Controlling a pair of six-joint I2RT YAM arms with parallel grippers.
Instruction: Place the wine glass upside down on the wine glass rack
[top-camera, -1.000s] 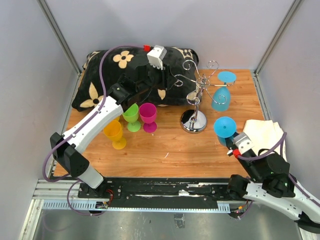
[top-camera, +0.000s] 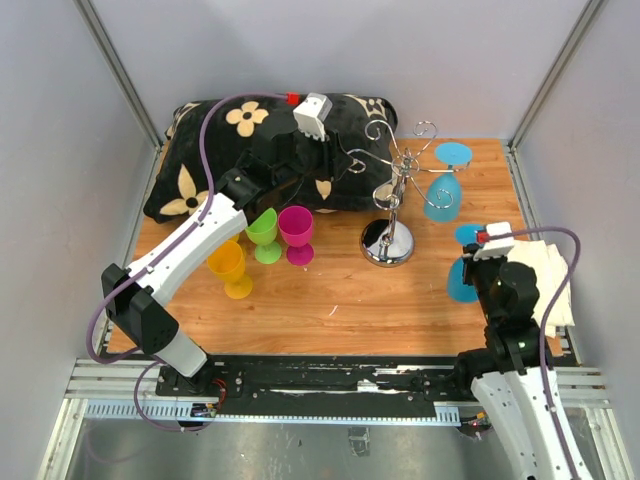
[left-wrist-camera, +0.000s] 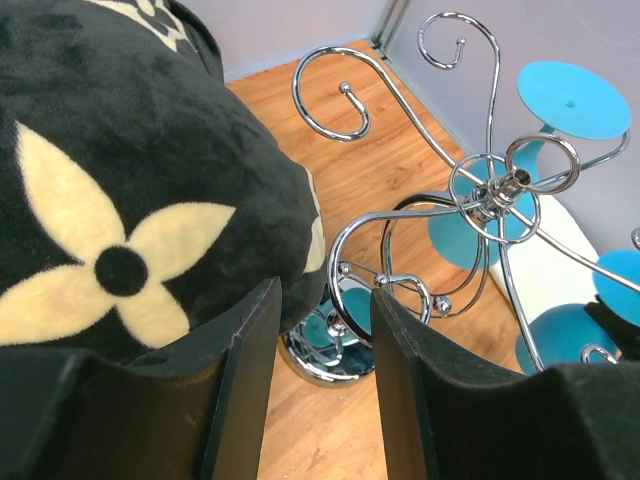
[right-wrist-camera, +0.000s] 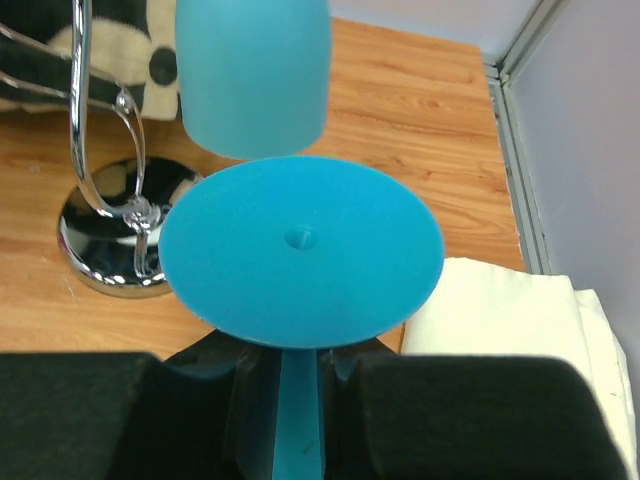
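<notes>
A blue wine glass (top-camera: 462, 283) is upside down in my right gripper (top-camera: 468, 257), base up and bowl below. In the right wrist view its round base (right-wrist-camera: 300, 255) covers the front of the fingers, which are shut on the stem (right-wrist-camera: 297, 420). The chrome rack (top-camera: 388, 243) stands to its left, with curled arms. Another blue glass (top-camera: 442, 200) hangs upside down from the rack's right side. My left gripper is part open at the rack's left side; a curled arm end (left-wrist-camera: 350, 285) shows between and beyond its fingertips.
Yellow (top-camera: 230, 268), green (top-camera: 265, 238) and pink (top-camera: 297, 235) glasses stand upright at the left. A dark floral cushion (top-camera: 240, 165) fills the back. A folded cream cloth (top-camera: 540, 280) lies at the right. The table's front middle is clear.
My right arm has swung and turned its glass, which shifted slightly right; its round base now shows above the bowl. The left arm looks unmoved.
</notes>
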